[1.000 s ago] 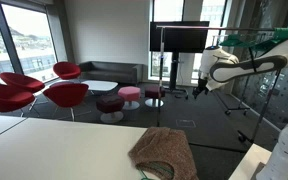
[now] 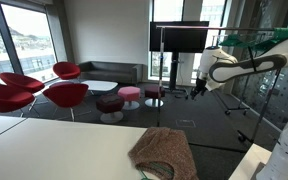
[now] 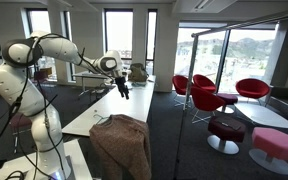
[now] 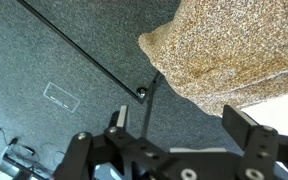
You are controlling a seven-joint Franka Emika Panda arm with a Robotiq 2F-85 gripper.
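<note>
A brown knit garment [image 2: 164, 153] lies on the white table near its edge; in one exterior view the garment [image 3: 122, 145] fills the near end of the tabletop. A small thin hook shape [image 3: 104, 116] shows at its upper end. In the wrist view part of the brown garment [image 4: 224, 50] reaches in from the upper right. My gripper [image 2: 195, 94] hangs in the air well above and apart from the garment. Its fingers stand open in the wrist view, with nothing held between the fingers.
A rack's upright pole [image 2: 160, 85] rises beyond the table, and its dark base bar [image 4: 94, 62] runs along the carpet. Red chairs [image 2: 66, 94], stools [image 2: 129, 93] and a sofa [image 2: 112, 72] stand farther back. The left part of the white table [image 2: 59, 150] is bare.
</note>
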